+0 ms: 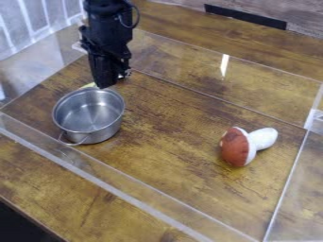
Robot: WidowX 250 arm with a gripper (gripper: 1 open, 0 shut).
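Observation:
My black gripper (111, 76) hangs just above the far rim of a steel pot (89, 114) on the left of the wooden table; it looks shut, with nothing visible between its fingers. A small yellowish piece shows behind the pot's rim, partly hidden. On the right lies a toy mushroom (246, 144) with a red-brown cap and a white stem, on its side.
Clear plastic walls border the work area on the left, front and right. The middle and back of the wooden table (171, 180) are clear.

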